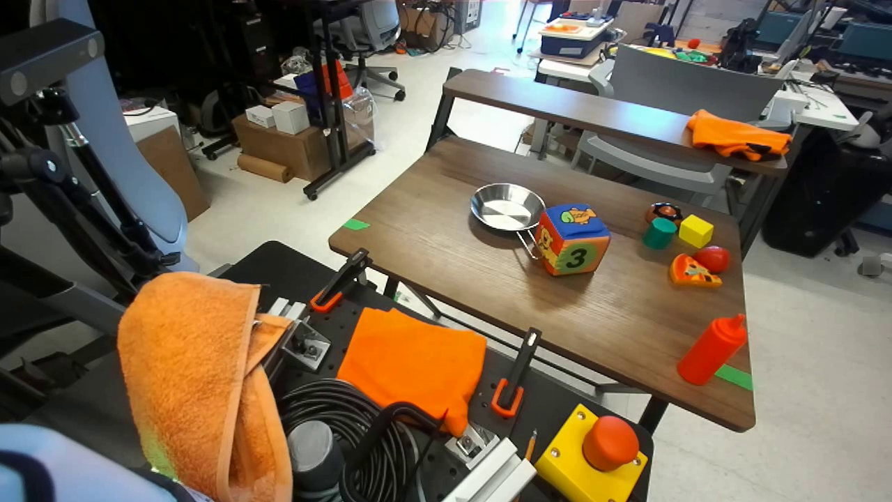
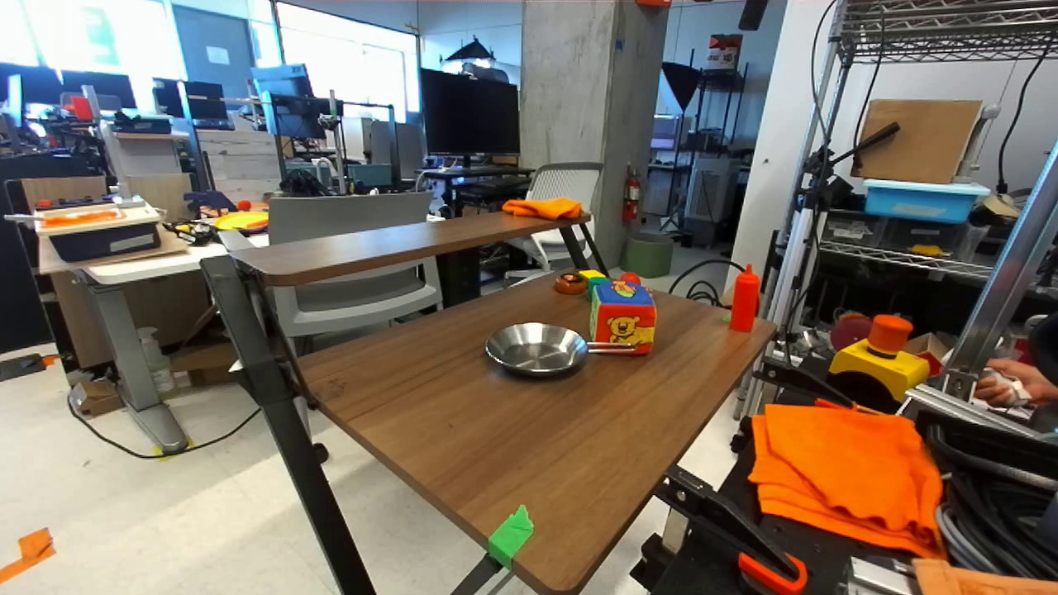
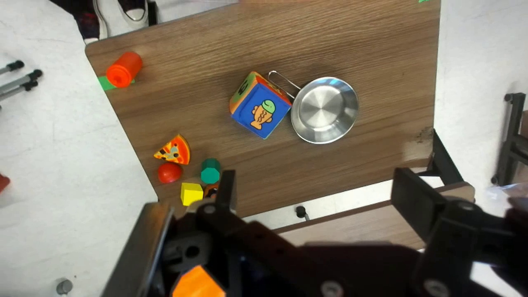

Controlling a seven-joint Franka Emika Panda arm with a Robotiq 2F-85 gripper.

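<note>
My gripper is open in the wrist view, its two dark fingers wide apart and nothing between them. It hangs high above the table. A steel pan rests on the tabletop, its wire handle touching or close beside a soft picture cube. Toward one end lie a pizza slice, a red ball-like piece, a green block, a yellow block and a brown round piece, partly hidden by a finger. A red squeeze bottle stands upright near the table's corner.
A raised shelf runs along the table's far side, with an orange cloth on it. Clamps and a yellow box with a red button sit on the black bench. Much of the tabletop's pan end is clear.
</note>
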